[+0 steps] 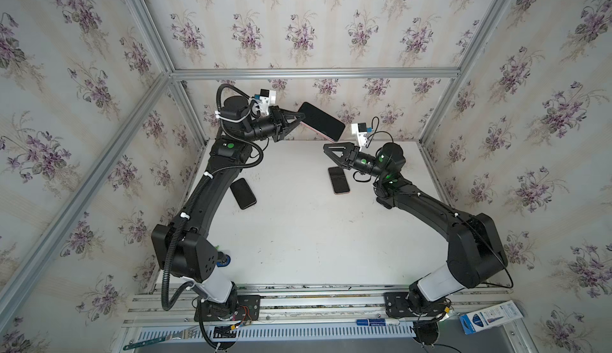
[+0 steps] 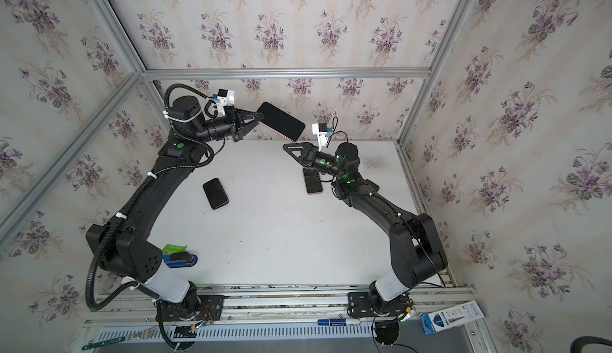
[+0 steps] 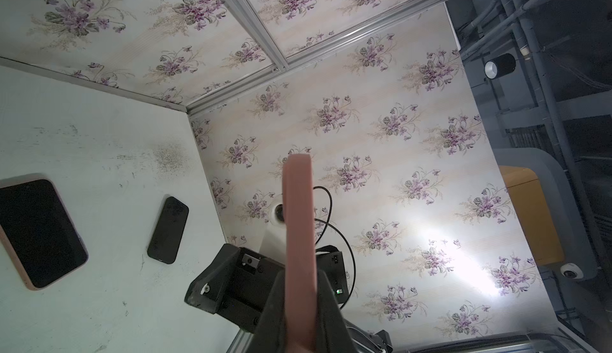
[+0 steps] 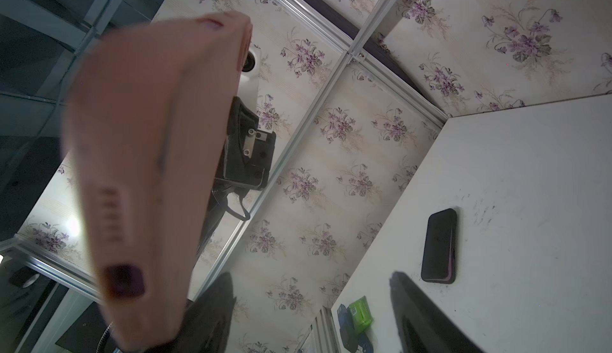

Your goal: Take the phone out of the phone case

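Note:
My left gripper (image 1: 290,119) is shut on the phone in its pink case (image 1: 322,121), holding it up and tilted, black screen showing. The left wrist view shows the case (image 3: 299,244) edge-on between the fingers. My right gripper (image 1: 328,151) is just below the phone's lower right end, part open with nothing between its fingers; in the right wrist view the case (image 4: 146,168) looms close beside its blurred fingertips (image 4: 214,302).
A dark phone (image 1: 243,193) lies on the left of the white table (image 1: 287,225), another (image 1: 338,180) at the back right behind the right arm. Blue and green items (image 2: 179,258) lie at the front left. The front middle is clear.

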